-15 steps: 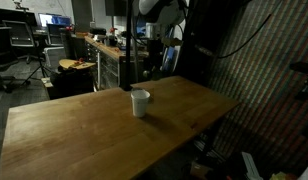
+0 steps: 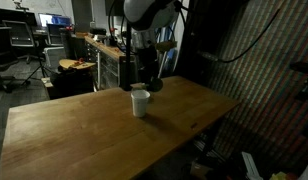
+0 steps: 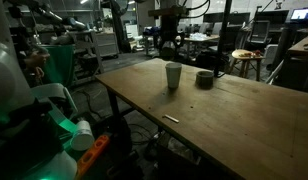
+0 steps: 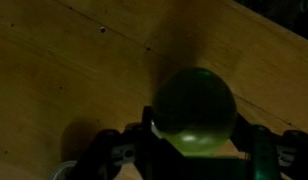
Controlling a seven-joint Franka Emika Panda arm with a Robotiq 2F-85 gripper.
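In the wrist view, a rounded green object [image 4: 194, 108] sits between the fingers of my gripper, which is shut on it. Its underside looks paler green; what it is exactly is too dark to tell. A white cup [image 2: 140, 103] stands upright on the wooden table, below and close to the dark gripper in exterior view 1. The same cup [image 3: 173, 75] shows near the far edge in exterior view 2. A pale curved edge at the lower left of the wrist view may be its rim.
A dark round bowl-like item [image 3: 205, 78] stands near the cup. A short white stick [image 3: 170, 119] lies by the table's near edge. Much of the wooden tabletop [image 2: 74, 135] is bare. Chairs and desks stand beyond it.
In exterior view 1 the arm has come lower and nearer the camera, with the gripper now closer to the cup. The cup has stayed where it was.
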